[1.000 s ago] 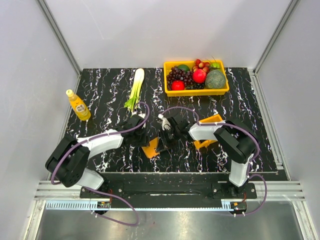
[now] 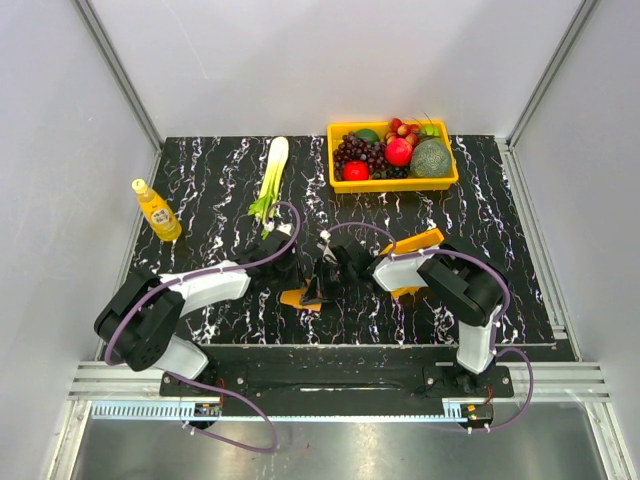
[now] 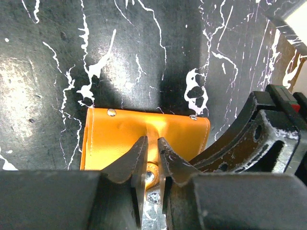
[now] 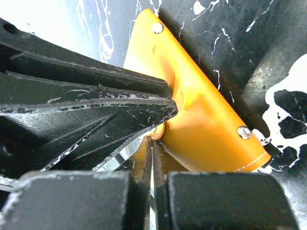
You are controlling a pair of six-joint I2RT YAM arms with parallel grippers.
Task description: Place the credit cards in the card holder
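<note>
The orange leather card holder (image 2: 303, 300) lies on the marble table beneath both grippers; its snaps show in both wrist views. In the left wrist view, my left gripper is at the holder's middle tab (image 3: 151, 167), fingers close together; whether they grip it is unclear. My right gripper is shut at the holder's tab (image 4: 158, 130), with no more than a thin edge possibly between its fingertips. The other gripper's black body covers part of the holder in each wrist view. I cannot make out any credit cards.
An orange tray (image 2: 425, 238) lies right, partly under the right arm. A yellow fruit basket (image 2: 334, 160) stands at the back, celery (image 2: 273, 170) behind the left arm, a yellow bottle (image 2: 157, 212) at far left. The table between the celery and the bottle is clear.
Over the last second both grippers have shifted slightly, the right one leftward, and the holder has turned straighter beneath them.
</note>
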